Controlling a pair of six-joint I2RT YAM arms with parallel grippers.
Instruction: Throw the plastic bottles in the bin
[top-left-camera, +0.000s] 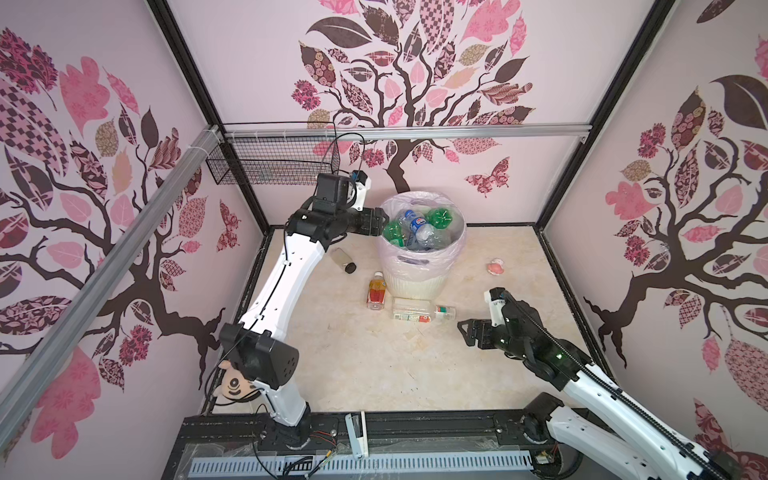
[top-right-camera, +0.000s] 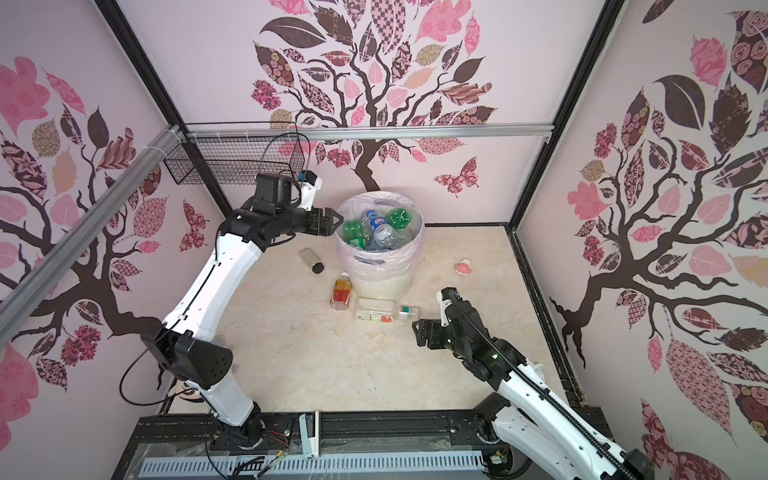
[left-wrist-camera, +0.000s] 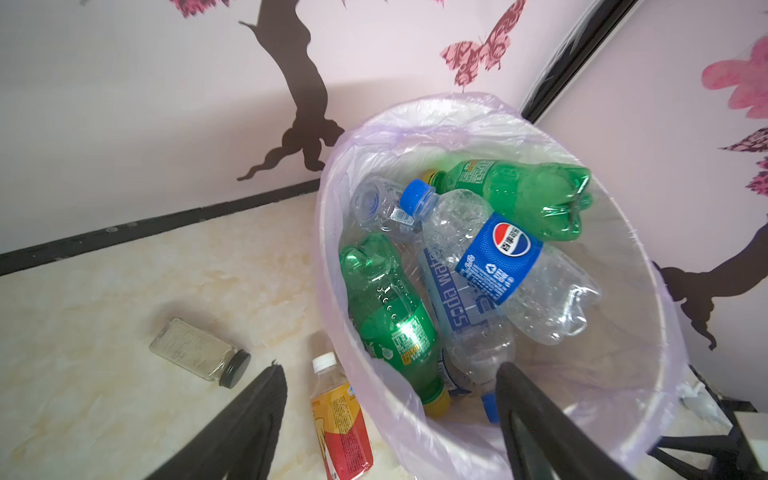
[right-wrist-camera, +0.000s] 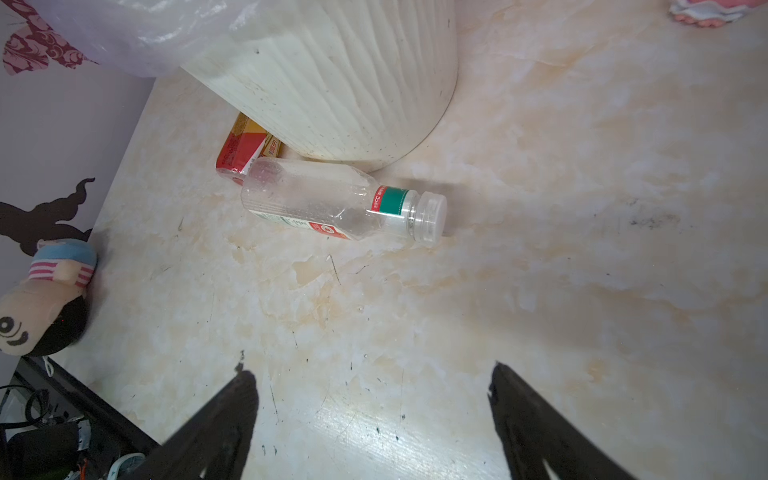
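The lined bin holds several bottles, green ones and a blue-labelled one among them. My left gripper hangs at the bin's left rim; in the left wrist view its fingers are apart with nothing between. On the table, a red-and-yellow bottle stands or lies beside the bin, a small dark-capped bottle lies further left, and a clear green-labelled bottle lies at the bin's foot. My right gripper is open and empty, low to the right of that clear bottle.
A pink object sits right of the bin. A plush toy is at the table's front left. A wire basket hangs from the rail behind my left arm. The front middle of the table is clear.
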